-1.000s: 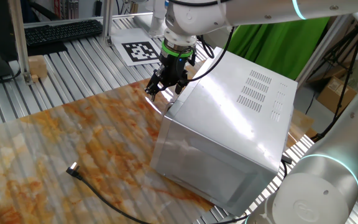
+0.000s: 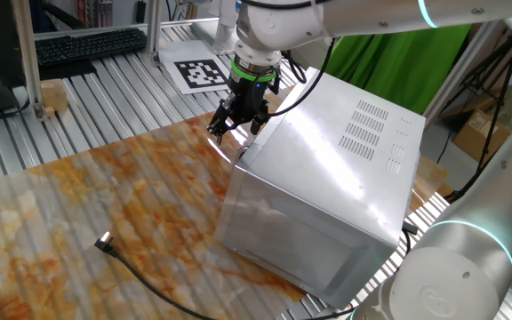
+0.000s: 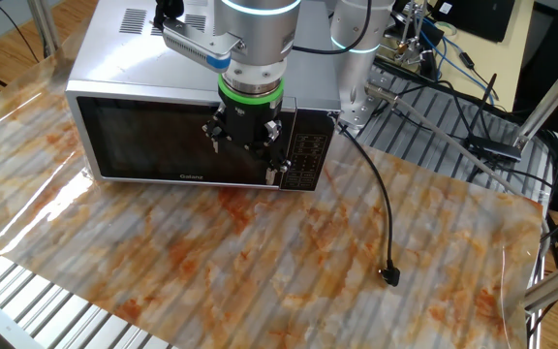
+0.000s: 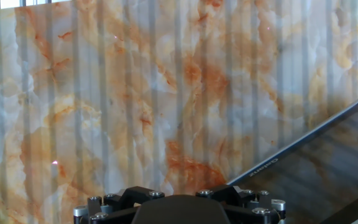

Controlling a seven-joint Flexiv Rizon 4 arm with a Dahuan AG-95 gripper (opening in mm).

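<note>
A silver microwave (image 2: 278, 191) with a dark glass door (image 3: 163, 141) and a control panel (image 3: 308, 150) sits on a marble-patterned sheet (image 3: 260, 267); its door looks closed. In front of the door, near the panel side, my gripper (image 3: 243, 162) points downward. Its two fingers stand well apart with nothing visible between them, so it is open. Whether a fingertip touches the microwave front cannot be told. From the wrist, the microwave's front (image 4: 334, 165) shows at lower right, and the gripper's linkages (image 4: 135, 196) spread along the bottom edge.
A black power cord ends in a loose plug (image 3: 389, 275) on the sheet, right of the microwave in exterior view 2. Beyond the sheet lie a printed marker page (image 2: 198, 73) and a keyboard (image 2: 92, 46). The sheet before the door is clear.
</note>
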